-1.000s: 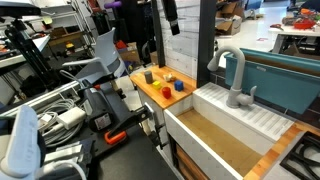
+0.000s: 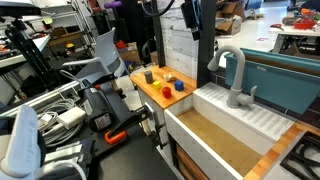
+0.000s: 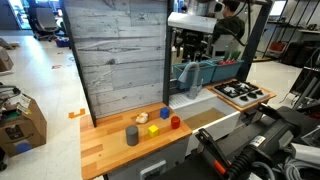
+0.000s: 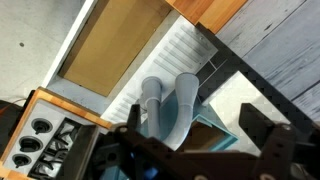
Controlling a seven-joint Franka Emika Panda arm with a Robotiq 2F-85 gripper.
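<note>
High above the counter hangs my gripper (image 3: 193, 48), its fingers apart and nothing between them. In the wrist view its dark fingers (image 4: 252, 122) stand either side of the grey faucet (image 4: 183, 105), which lies farther below. That faucet (image 2: 238, 75) rises behind the sink (image 2: 214, 132), whose basin has a bare tan floor. On the wooden counter (image 3: 100, 147) stand a blue block (image 3: 164, 113), a red cup (image 3: 175, 122), a yellow block (image 3: 153, 130) and a grey cup (image 3: 132, 135), all well apart from my gripper.
Behind the faucet runs a teal-blue bin wall (image 2: 275, 80). A stove top (image 3: 240, 93) lies past the sink. The grey plank wall (image 3: 120, 60) backs the counter, with a black post at its edge. Bare counter shows left of the small objects.
Seen from exterior view 1, my gripper has moved right, from in front of the plank wall toward the black post and the faucet. The objects on the counter have stayed put.
</note>
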